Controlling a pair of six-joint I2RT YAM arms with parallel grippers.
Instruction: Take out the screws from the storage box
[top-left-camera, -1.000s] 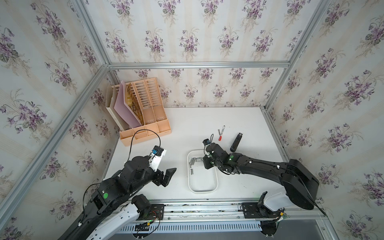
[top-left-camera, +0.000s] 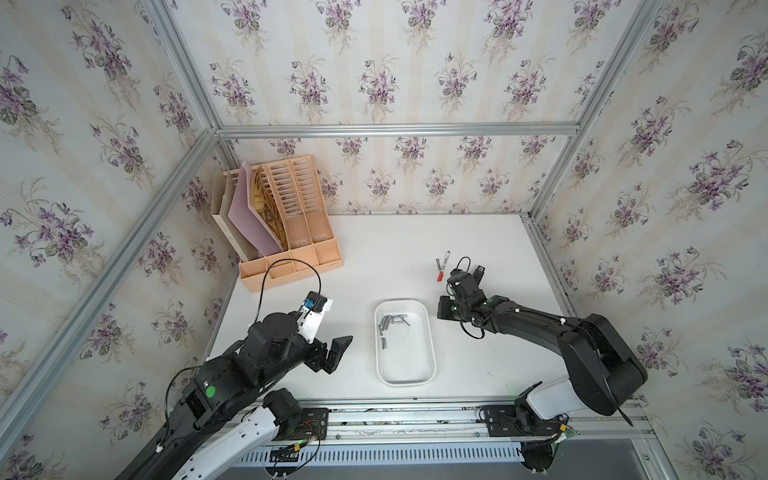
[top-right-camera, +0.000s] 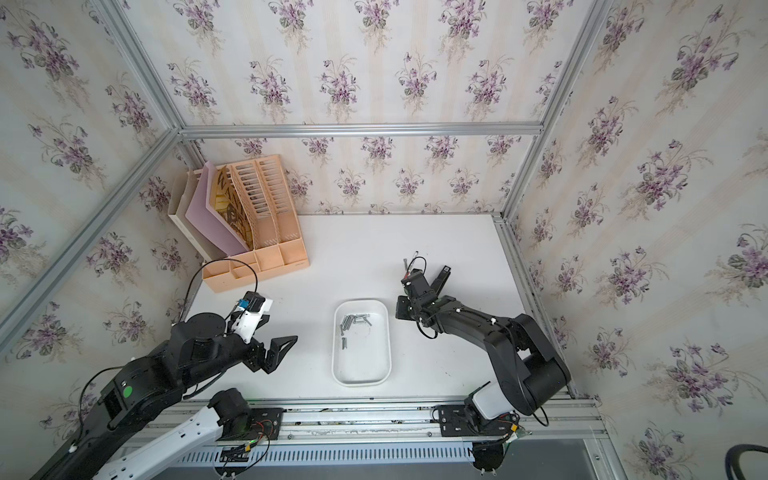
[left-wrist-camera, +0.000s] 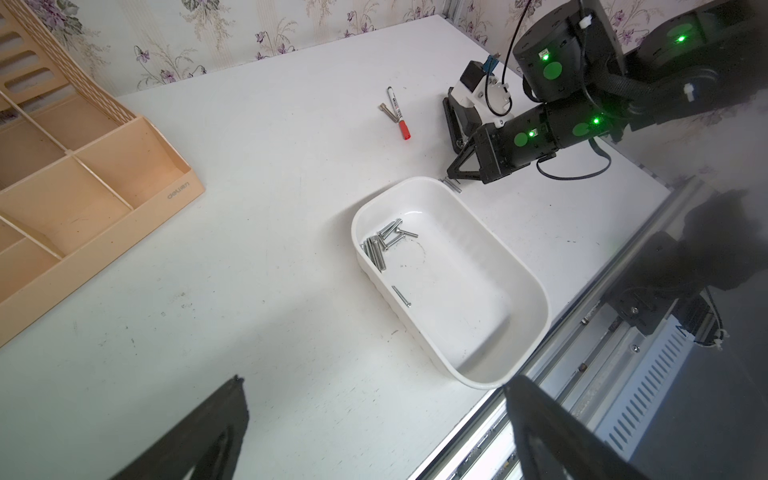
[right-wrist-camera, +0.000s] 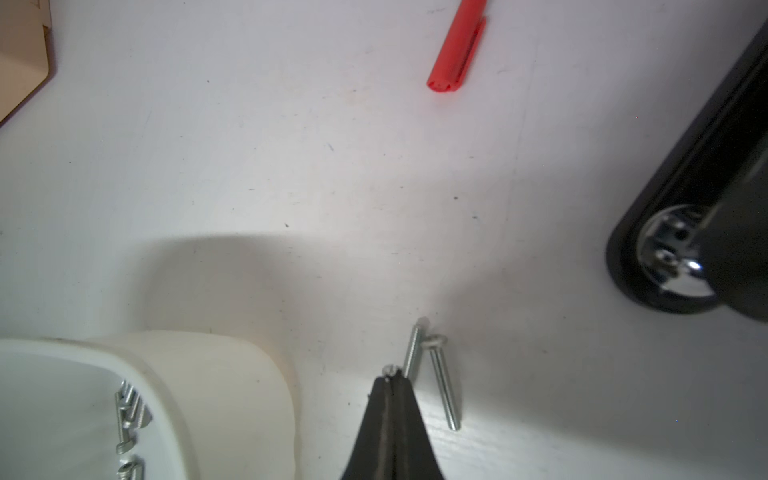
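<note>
The white storage box (top-left-camera: 405, 377) stands at the front middle of the table, with several silver screws (top-left-camera: 390, 321) heaped in its far left corner and more along its left wall. My right gripper is shut on a screw whose head (right-wrist-camera: 390, 370) peeks out at the tips. It hangs over the table just right of the box's far end. Under it lie two loose screws (right-wrist-camera: 444, 384) on the tabletop. My left gripper stands open and empty, left of the box; its two fingers (left-wrist-camera: 196, 440) show wide apart in the left wrist view.
A wooden organizer (top-left-camera: 290, 268) with folders fills the back left. Behind the right arm lie a red-capped marker (left-wrist-camera: 403, 128) with a small metal piece beside it, and a black object (right-wrist-camera: 680, 208). The table's middle back is clear.
My right gripper has moved right, from above the box to over the table beside it. The left arm looks unmoved.
</note>
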